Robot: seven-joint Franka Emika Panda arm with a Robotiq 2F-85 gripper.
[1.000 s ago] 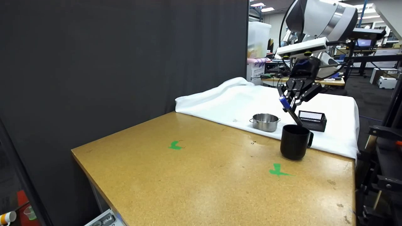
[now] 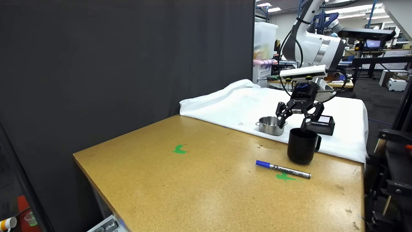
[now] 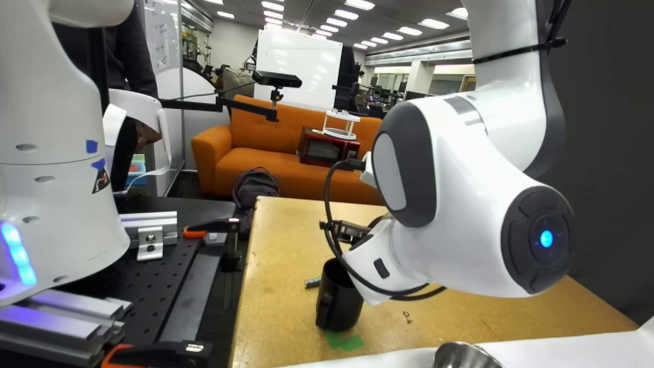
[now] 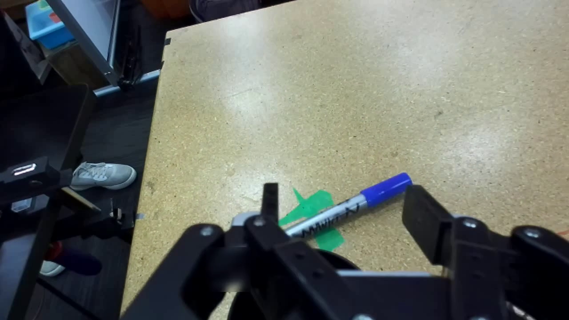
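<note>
A marker (image 2: 284,169) with a blue cap lies flat on the wooden table, on the camera's side of the black mug (image 2: 299,147) in the first exterior view. The mug stands upright, its handle to the right. My gripper (image 2: 292,123) is open above and behind the mug, one finger overlapping the rim in that view; I cannot tell if they touch. In the wrist view the marker (image 4: 341,210) shows beyond the spread fingers (image 4: 426,224), with nothing held between them. Much of the mug is hidden there by the gripper. The second exterior view shows only the marker's end (image 3: 312,282).
A small steel pot (image 2: 271,126) and a black box (image 2: 321,124) stand on the white cloth (image 2: 228,106) behind the mug. Green tape (image 4: 314,205) lies beneath the marker. The left and middle of the wooden table (image 2: 185,181) are clear.
The marker has gone from my gripper, where it was held tilted over the mug, to the table in front of it. The fingers have spread and the gripper is lower. The mug has not moved.
</note>
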